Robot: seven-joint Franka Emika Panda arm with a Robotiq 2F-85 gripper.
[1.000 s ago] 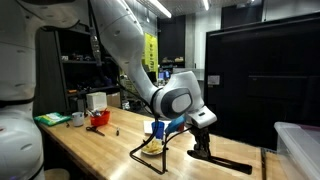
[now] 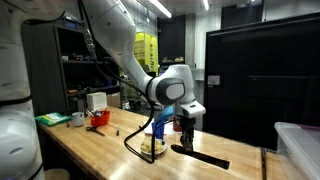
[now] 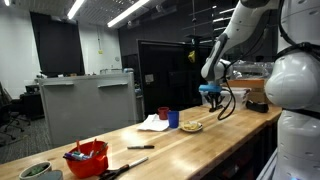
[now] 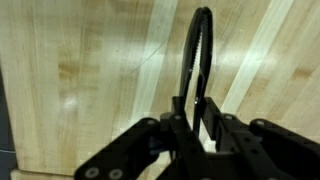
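My gripper [image 2: 187, 144] points down low over the wooden table, shut on a long black utensil [image 2: 205, 157]. In exterior view 1 the utensil reaches out to the right, near the tabletop; whether it touches the wood I cannot tell. From the wrist view, the black utensil [image 4: 203, 50] runs away from the gripper, narrow and slightly curved, with a ridged inner edge. A bowl [image 2: 152, 147] with yellowish contents stands left of the gripper, and this bowl [image 3: 191, 127] also shows in exterior view 2.
A blue cup [image 3: 173, 119], a red cup [image 3: 164, 113] and a white cloth [image 3: 153, 124] are grouped near the bowl. A red basket [image 3: 86, 161] of items and dark-handled tools [image 3: 128, 166] lie farther along. A pale bin [image 2: 300, 145] stands at the right edge.
My gripper and the black utensil have shifted left toward the bowl. The grip on the utensil looks the same.
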